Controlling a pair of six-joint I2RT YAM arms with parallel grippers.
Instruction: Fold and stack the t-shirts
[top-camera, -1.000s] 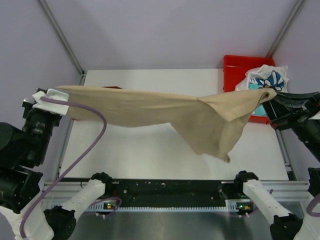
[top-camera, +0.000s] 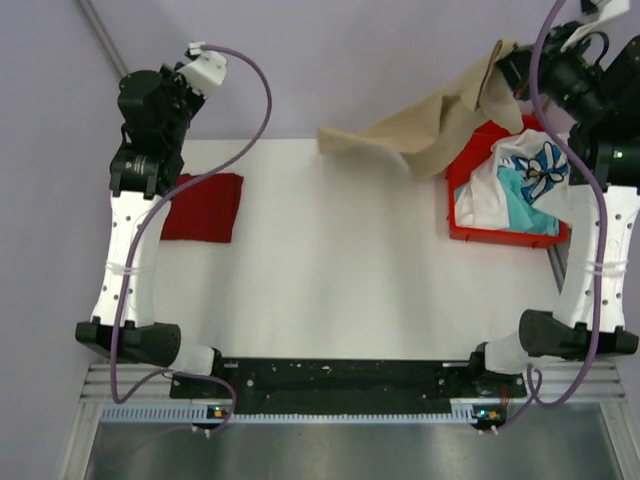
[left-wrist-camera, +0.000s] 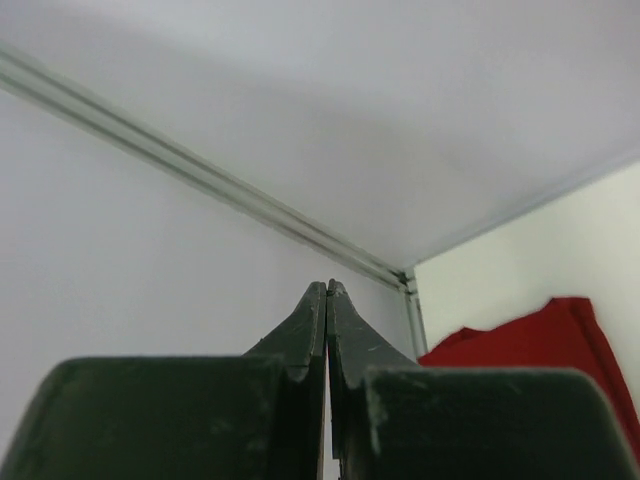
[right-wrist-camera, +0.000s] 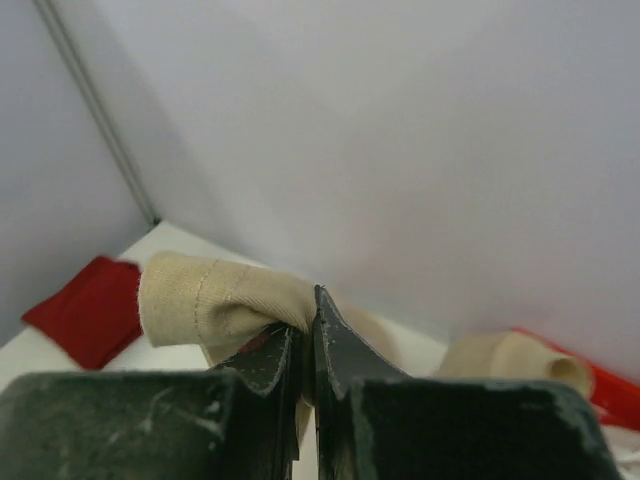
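Observation:
A tan shirt (top-camera: 437, 122) hangs from my right gripper (top-camera: 515, 72), bunched and trailing leftward in the air in the top view. In the right wrist view, the fingers are shut on a fold of the tan shirt (right-wrist-camera: 235, 300), left of the tips. My left gripper is shut, with nothing showing between its fingers; it is raised at the far left of the table. A folded red shirt (top-camera: 203, 208) lies flat on the table's left side, near the left arm.
The red bin (top-camera: 459, 232) at the right holds white and teal cloth (top-camera: 515, 190), partly covered by the right arm. The white table (top-camera: 330, 260) is bare across its middle. Grey walls enclose the back and sides.
The tan shirt, stretched between both grippers a second ago, now hangs from the right gripper alone. The right gripper has shifted toward the back; the red shirt is uncovered.

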